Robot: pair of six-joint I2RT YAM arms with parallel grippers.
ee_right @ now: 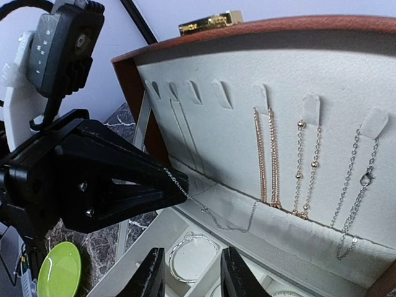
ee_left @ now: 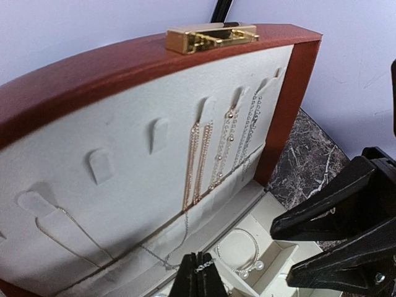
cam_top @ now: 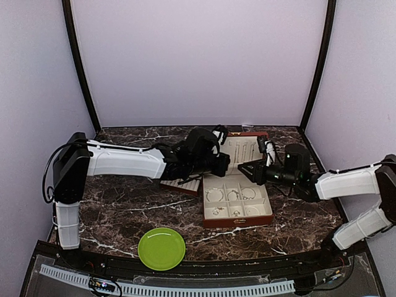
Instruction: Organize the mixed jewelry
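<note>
The open jewelry box (cam_top: 237, 221) stands with its lid upright, necklaces hanging inside. My left gripper is shut on a thin silver chain (ee_right: 210, 215), in front of the lid. The chain's slack dips and rises to the lower end of a rose-gold necklace (ee_right: 260, 161); whether they are caught together I cannot tell. My right gripper is part open above the compartments, with nothing between its fingers. A beaded gold necklace (ee_right: 299, 167) and a silver necklace (ee_right: 349, 185) hang to the right; another fine necklace (ee_left: 68, 244) hangs at the far left.
Bracelets such as this one (ee_right: 176, 263) and small pieces lie in the box's compartments. A ring tray (cam_top: 181, 185) is partly under my left arm. The green plate (cam_top: 161, 249) is empty. Empty lid tabs (ee_left: 159, 135) lie between the necklaces. Both grippers are close together.
</note>
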